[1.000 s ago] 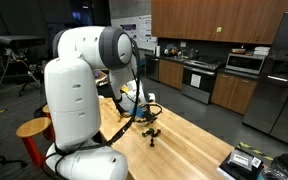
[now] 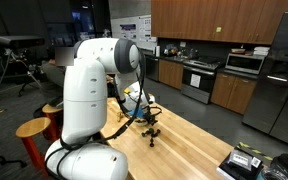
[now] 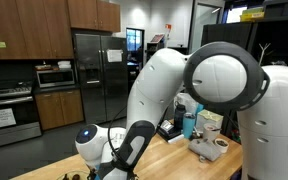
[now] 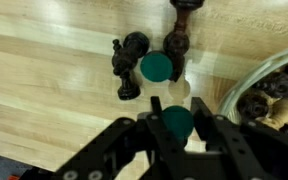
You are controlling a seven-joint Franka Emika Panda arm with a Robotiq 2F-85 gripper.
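In the wrist view my gripper is shut on a round green-topped piece (image 4: 177, 123), whose lower part is hidden by the fingers. Just beyond it on the wooden table lies a second green disc (image 4: 156, 67), which looks like the felt base of a dark piece. Dark turned pieces, like chess pieces, lie around it: one at the left (image 4: 130, 64) and one at the top (image 4: 181, 35). Bare, shiny tabletop (image 4: 179, 90) shows close to the fingertips. To the right, a clear-rimmed bowl (image 4: 227, 98) holds several dark and light pieces.
In the first exterior view dark pieces (image 2: 152, 132) stand on the table near the arm. A dark box-like item (image 2: 241, 163) sits by the table's right end. Between them the tabletop (image 2: 189, 145) is bare.
The arm has shifted slightly over the pieces in the first exterior view. The dark pieces on the table appear unmoved.
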